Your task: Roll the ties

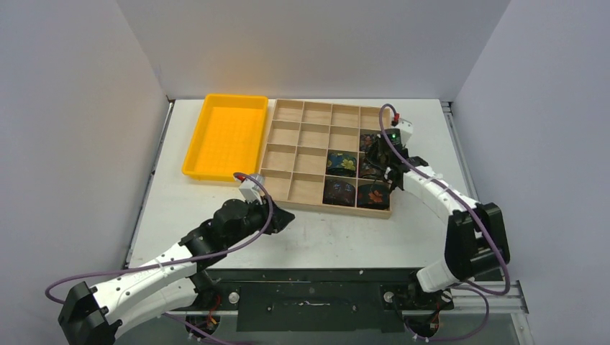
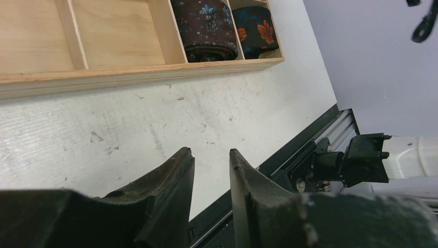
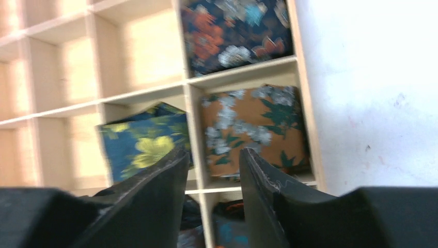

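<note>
Rolled or folded floral ties fill several lower-right compartments of the wooden grid box [image 1: 295,190]: a dark brown one [image 2: 204,28], an orange-flowered one [image 2: 255,31], a yellow-flowered one [image 3: 144,144], a tan one [image 3: 250,124] and a navy one [image 3: 237,33]. My left gripper is part open over bare table in front of the box, nothing between its fingers. My right gripper is part open above the box's right side, over the ties, with no tie visibly held.
An empty yellow tray [image 1: 224,136] sits left of the box. The box's left and back compartments are empty. Bare table [image 1: 324,241] lies along the front and at the right.
</note>
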